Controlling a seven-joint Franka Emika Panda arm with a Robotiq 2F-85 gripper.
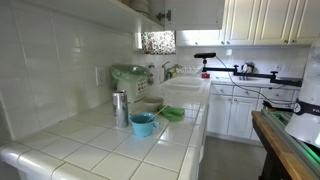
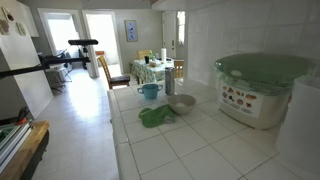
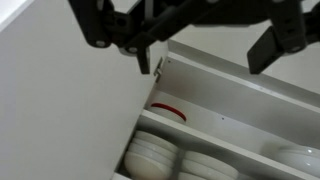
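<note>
In the wrist view my gripper stands open, its two dark fingers wide apart and nothing between them. Beyond it is an open white cabinet with shelves. A white bowl with a red rim sits on one shelf, and stacked white bowls fill a level below. On the tiled counter are a light blue cup, a silver cylinder, a bowl and a green cloth. Neither exterior view clearly shows the gripper.
A white cabinet door takes up the left of the wrist view. A green-lidded container stands against the wall on the counter. Beyond the counter edge lies open floor. A wooden tabletop is at the right of exterior view 1.
</note>
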